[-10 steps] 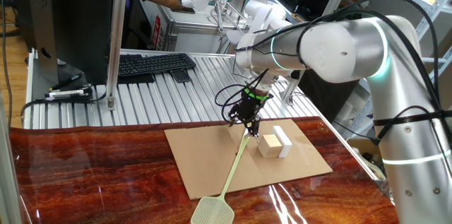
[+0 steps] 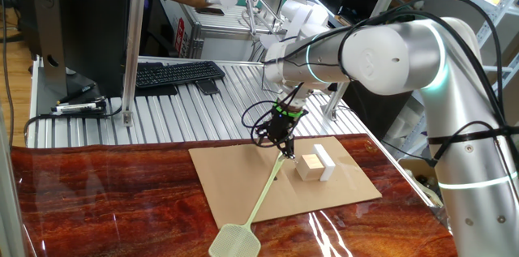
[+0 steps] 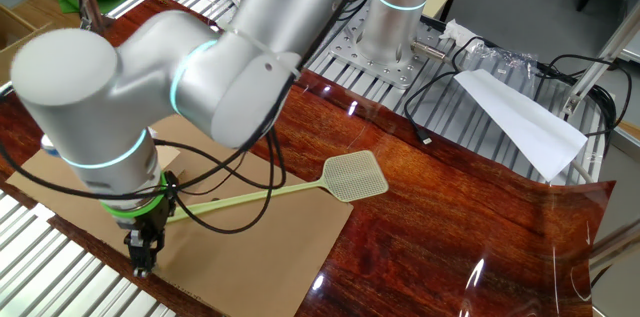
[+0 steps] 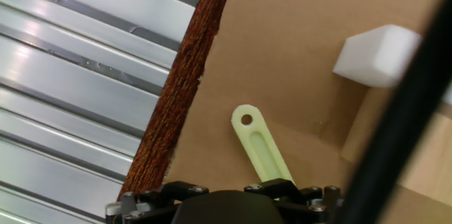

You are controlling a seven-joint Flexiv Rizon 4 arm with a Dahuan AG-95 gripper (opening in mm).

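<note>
A pale green fly swatter lies with its mesh head (image 3: 356, 176) at one end and its long handle (image 2: 266, 188) running over the cardboard toward my gripper (image 2: 278, 147). In the wrist view the handle's rounded end (image 4: 258, 139), with a hole in it, shows ahead of my gripper. From there the handle passes under the right-hand finger side. The finger linkages (image 4: 328, 197) are spread wide apart, so the gripper looks open. Its fingertips are hidden in that view, and whether they touch the handle cannot be told.
A wooden block (image 2: 309, 167) and a white block (image 2: 323, 162) stand together just right of the handle on the brown cardboard (image 2: 235, 177). The glossy wooden tabletop (image 3: 450, 207) has the swatter's mesh head lying on it beyond the cardboard. Loose cables hang around the gripper. A slatted metal surface borders the table.
My gripper has shifted slightly left in exterior view 1. The swatter's head has slid left along with it, and the two blocks have stayed in place.
</note>
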